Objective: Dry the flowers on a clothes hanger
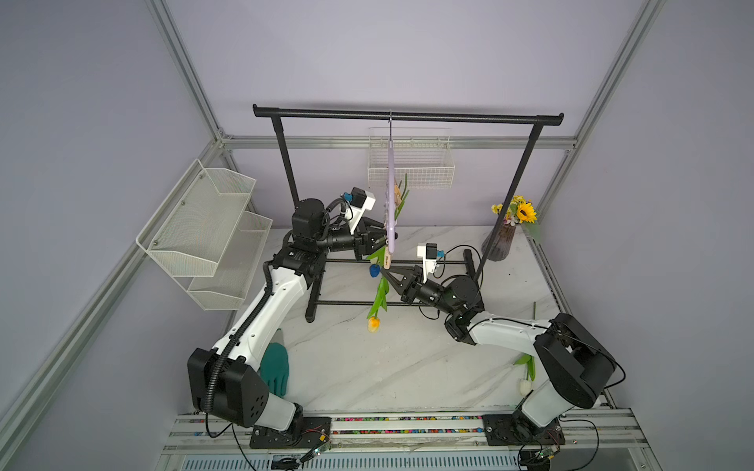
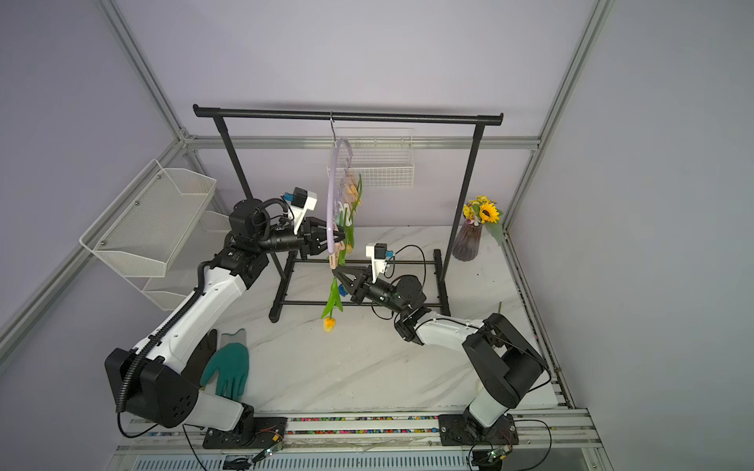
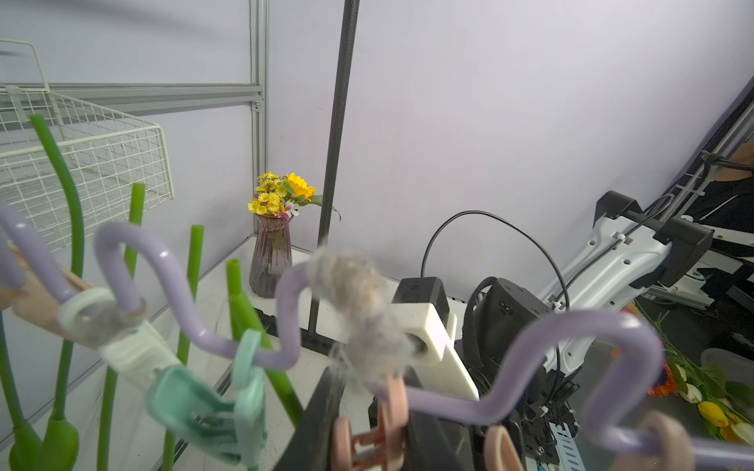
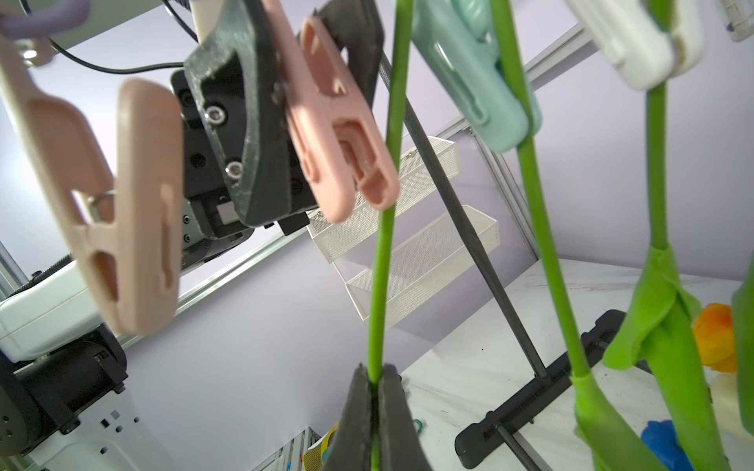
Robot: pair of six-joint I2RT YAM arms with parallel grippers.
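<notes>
A lilac hanger (image 1: 391, 196) with pastel clips hangs from the black rail, holding several tulips head-down. My left gripper (image 1: 381, 235) is shut on a pink clip (image 4: 330, 125) at the hanger, seen from below in the right wrist view. Just lower, my right gripper is shut on a green stem (image 4: 381, 298), which runs up behind that clip. The yellow tulip (image 2: 329, 323) hangs below the grippers, a blue bloom (image 1: 374, 270) beside it. In the left wrist view the fingertips are partly hidden by the clip.
A vase of flowers (image 1: 499, 239) stands at the back right. A teal glove (image 2: 230, 369) lies front left. Wire baskets (image 1: 196, 235) are on the left and back walls. The table's middle is clear.
</notes>
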